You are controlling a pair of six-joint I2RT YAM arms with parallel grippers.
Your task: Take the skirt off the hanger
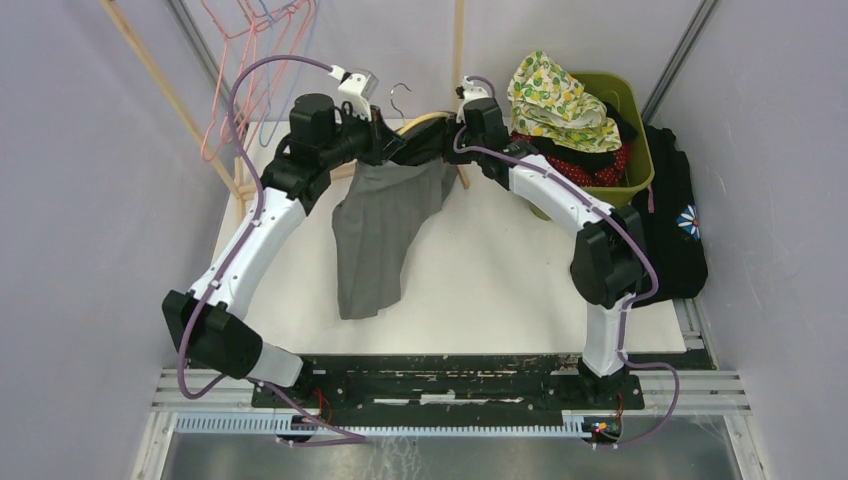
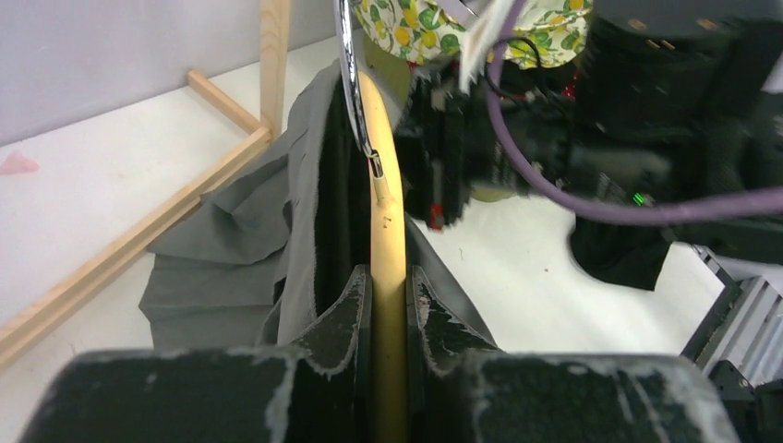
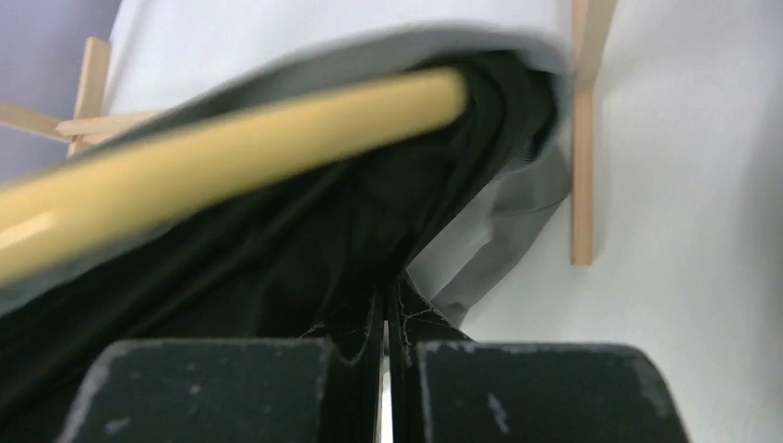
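The grey skirt (image 1: 375,240) hangs between my two grippers, its dark inside showing at the top. In the left wrist view, my left gripper is shut on the yellow wooden hanger (image 2: 389,231), whose metal hook (image 2: 351,83) rises above the bar. My right gripper is shut at the skirt's upper edge, and the dark cloth (image 3: 369,203) runs into its fingertips. In the right wrist view, the bar's rounded end (image 3: 434,101) lies inside the waist opening, with the waistband (image 3: 545,92) passing round it.
A green bin (image 1: 637,120) full of clothes stands at the back right, beside folded black cloth (image 1: 675,230). Pink and blue hangers (image 1: 250,70) hang at the back left on a wooden rack (image 1: 150,65). The white table (image 1: 500,290) is clear in front.
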